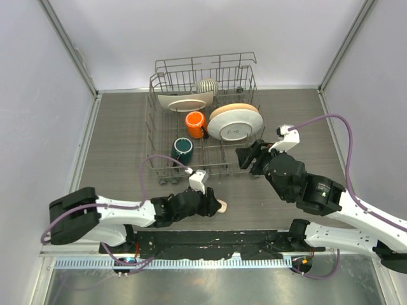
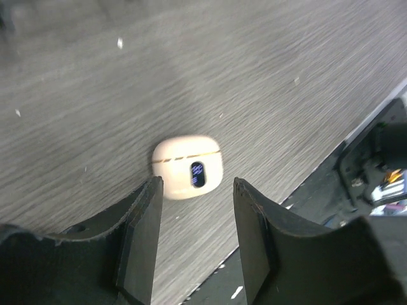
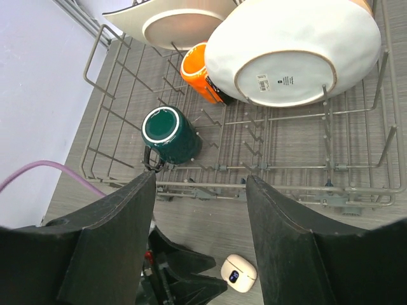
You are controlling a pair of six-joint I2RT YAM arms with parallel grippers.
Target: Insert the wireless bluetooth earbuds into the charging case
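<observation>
The charging case (image 2: pixel 181 168), cream with a thin gold seam and a small dark oval window, lies closed on the wooden surface. In the left wrist view it sits just beyond my left gripper, whose fingers stand apart, with nothing held between them. From above, the case (image 1: pixel 222 206) shows beside the left gripper (image 1: pixel 212 203). My right gripper hangs open and empty in front of the rack; the case (image 3: pixel 239 273) appears low in its view. I see no earbuds in any view.
A wire dish rack (image 1: pixel 210 165) fills the middle back, holding a green mug (image 1: pixel 182 149), an orange mug (image 1: pixel 195 122), a white oval dish (image 1: pixel 236 125) and other crockery. Bare surface (image 1: pixel 114 143) lies left of the rack. A dark front edge (image 1: pixel 210 238) runs close to the case.
</observation>
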